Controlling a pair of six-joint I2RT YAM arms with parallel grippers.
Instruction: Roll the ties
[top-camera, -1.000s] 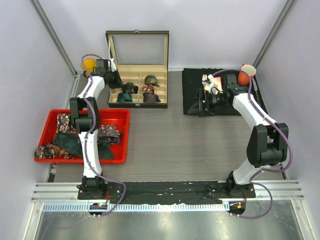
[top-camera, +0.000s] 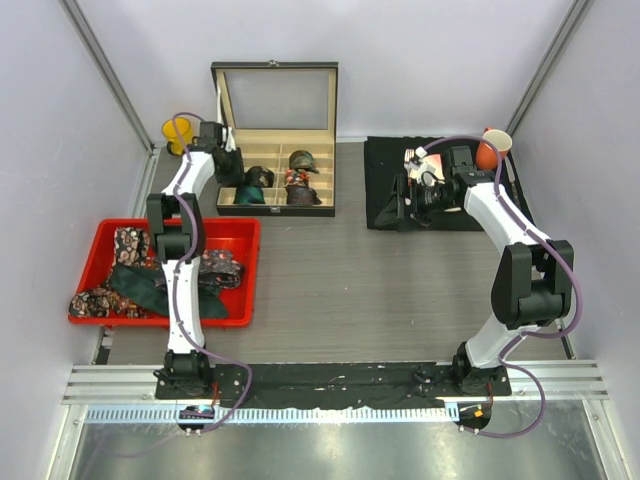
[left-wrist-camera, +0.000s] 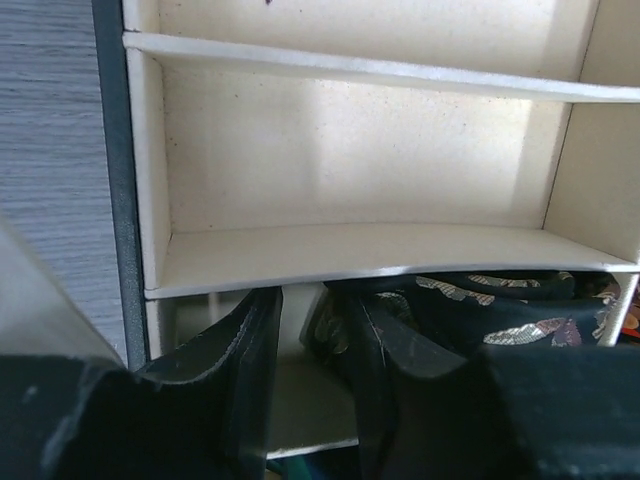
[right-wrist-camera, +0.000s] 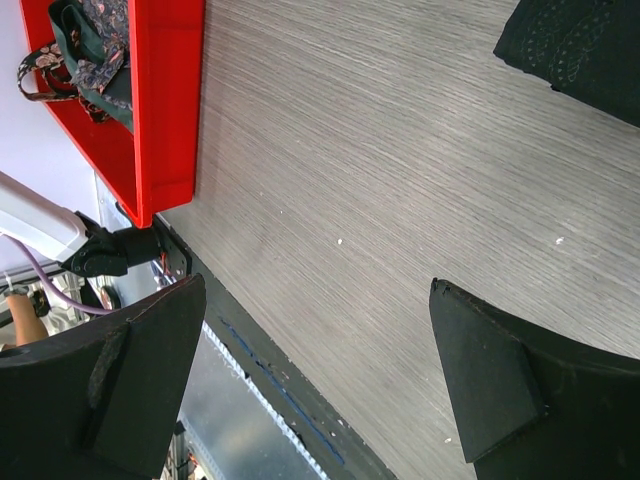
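Observation:
The compartment box (top-camera: 330, 209) stands open at the back, with several rolled ties in its cells, among them a green tie (top-camera: 249, 195) and a brown tie (top-camera: 303, 196). My left gripper reaches down into a cell near the box's left side, its fingers parted. A dark patterned tie (left-wrist-camera: 500, 318) lies in that cell, mostly to the right of the fingers; its left end comes close to the right finger, and contact is hard to judge. In the right wrist view, my right gripper is wide open above bare table, holding nothing.
A red tray (top-camera: 252, 280) with loose ties, one dark green (top-camera: 140, 288), stands front left beneath the left arm. Yellow cup (top-camera: 177, 133) left of the box. A black mat (top-camera: 385, 165) and orange mug (top-camera: 488, 155) lie right. The table's middle is clear.
The left gripper moved towards the front of the box's left side, and its arm shifted slightly right. The ties and the right arm look unmoved.

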